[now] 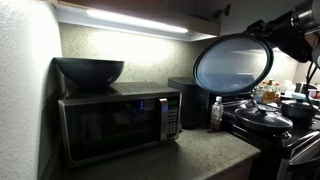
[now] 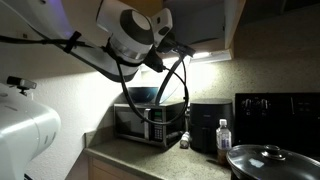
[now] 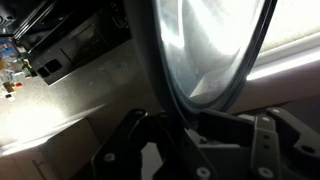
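Note:
A round glass lid (image 1: 232, 65) with a dark rim hangs in the air, turned nearly on edge, its face toward exterior view 1. My gripper (image 1: 262, 34) is shut on the edge of the lid at its upper right. In exterior view 2 the lid (image 2: 173, 88) appears narrow and tilted, hanging below the gripper (image 2: 174, 48). The wrist view shows the clear lid (image 3: 206, 50) reaching out from between my dark fingers; the exact contact is in shadow.
A dark bowl (image 1: 90, 72) sits on the microwave (image 1: 120, 124). A bottle (image 2: 223, 137) stands beside a black appliance (image 2: 208, 122). On the stove is a covered pan (image 1: 263, 119). Overhead cabinets (image 1: 140, 15) are close above the lid. Some counter (image 1: 200, 155) is bare.

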